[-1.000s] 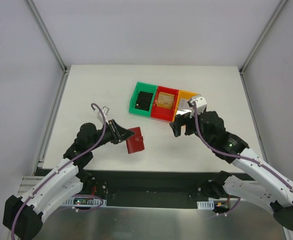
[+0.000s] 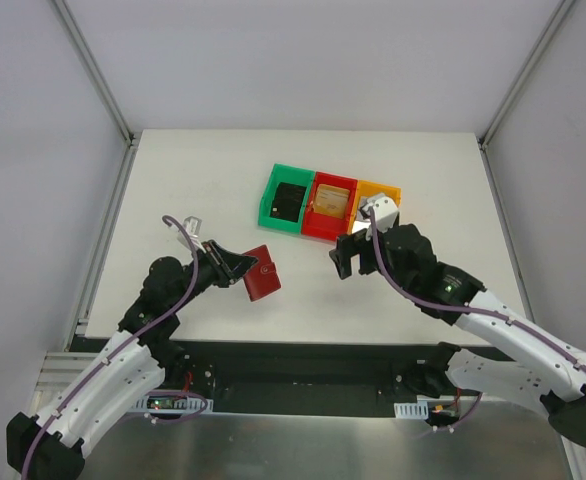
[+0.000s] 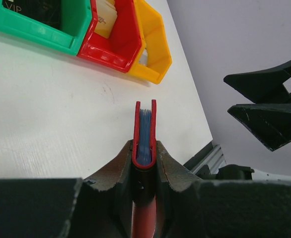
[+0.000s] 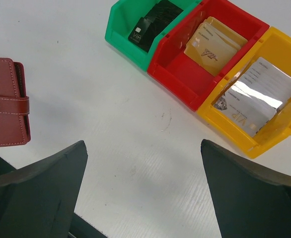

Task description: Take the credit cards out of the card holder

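A dark red card holder with a snap strap is in my left gripper, which is shut on it. In the left wrist view the holder is seen edge-on, bluish sleeve edges showing between its covers. To its right, apart from it, my right gripper stands open with nothing between its fingers. Cards lie in three bins: black ones in the green bin, gold ones in the red bin, silver ones in the yellow bin.
The green bin, red bin and yellow bin stand side by side toward the back of the white table. Bare tabletop lies between them and the holder.
The left gripper has shifted slightly left with the card holder, which has tilted a little. My right gripper has moved a short way left and is still empty.
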